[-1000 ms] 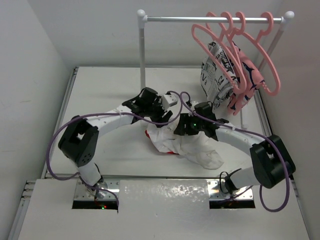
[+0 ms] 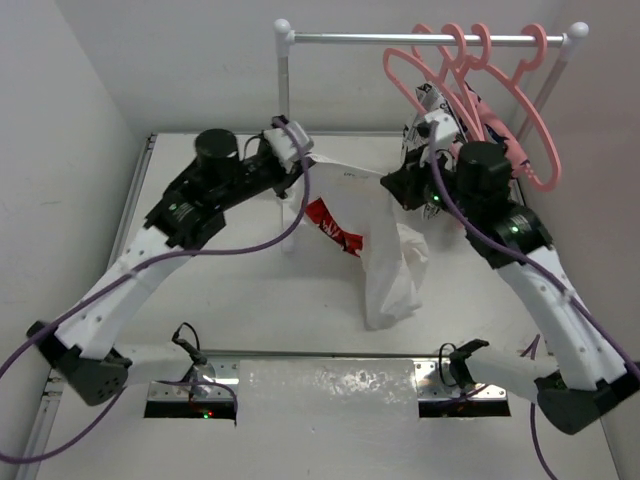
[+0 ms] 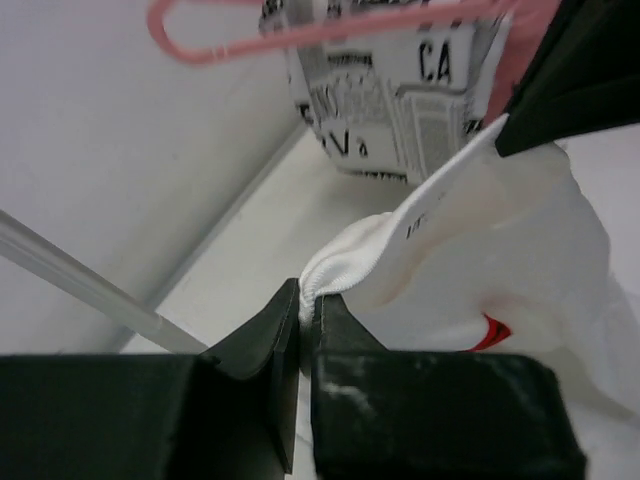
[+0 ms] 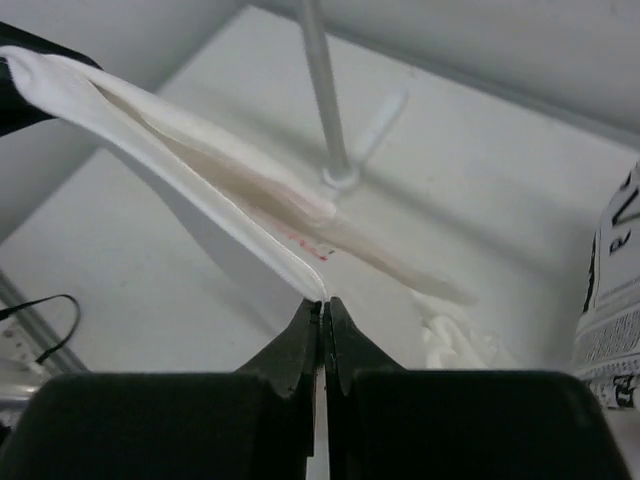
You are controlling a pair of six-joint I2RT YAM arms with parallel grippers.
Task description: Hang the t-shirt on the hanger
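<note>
A white t shirt [image 2: 380, 250] with a red print hangs stretched between my two grippers over the table. My left gripper [image 2: 305, 160] is shut on one upper edge of it; in the left wrist view the fabric [image 3: 350, 250] runs up from the pinched fingertips. My right gripper [image 2: 394, 184] is shut on the other upper edge, the cloth [image 4: 180, 160] rising from its fingertips in the right wrist view. The lower part of the shirt droops toward the table.
At top right, several pink hangers [image 2: 530, 100] hang on a white rail [image 2: 360, 37], with patterned garments [image 3: 400, 120] on some. The rail's posts stand behind the shirt. The table's left side [image 2: 190, 300] is clear.
Both grippers have shut on the shirt and lifted it, moving up and apart, so it is now stretched between them with the red print showing.
</note>
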